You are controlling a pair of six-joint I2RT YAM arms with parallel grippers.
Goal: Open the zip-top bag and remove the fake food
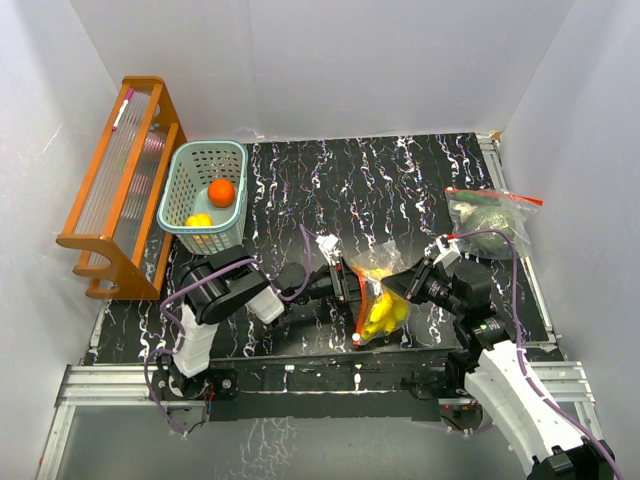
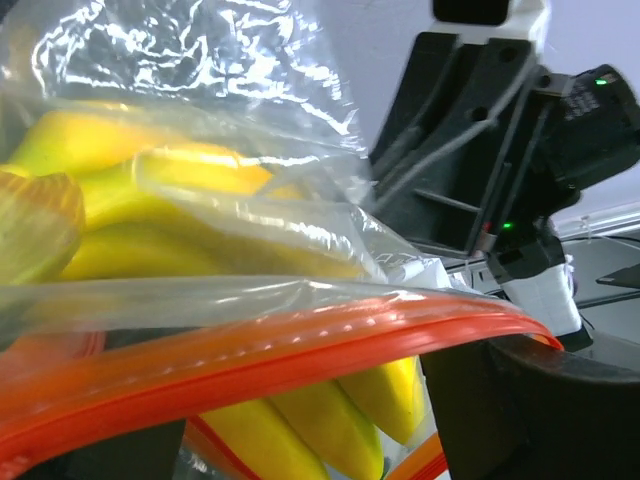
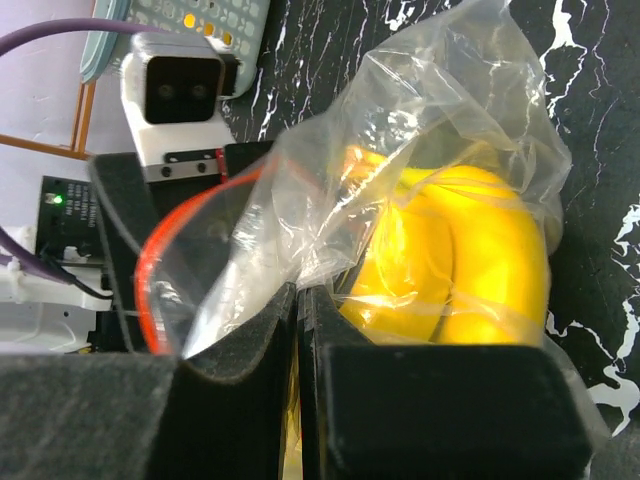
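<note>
A clear zip top bag with a red zip strip (image 2: 280, 355) holds yellow fake bananas (image 1: 382, 310) near the front middle of the counter. My left gripper (image 1: 352, 290) is at the bag's left side, part open, with the red zip edge lying across it in the left wrist view. My right gripper is shut on the clear plastic of the bag from the right, with the bananas (image 3: 495, 250) visible just beyond its fingers.
A basket (image 1: 167, 200) with an orange and a yellow item stands at the back left, beside a wooden rack (image 1: 115, 240). A second zip bag (image 1: 490, 225) lies at the right edge. The back middle of the counter (image 1: 320, 180) is clear.
</note>
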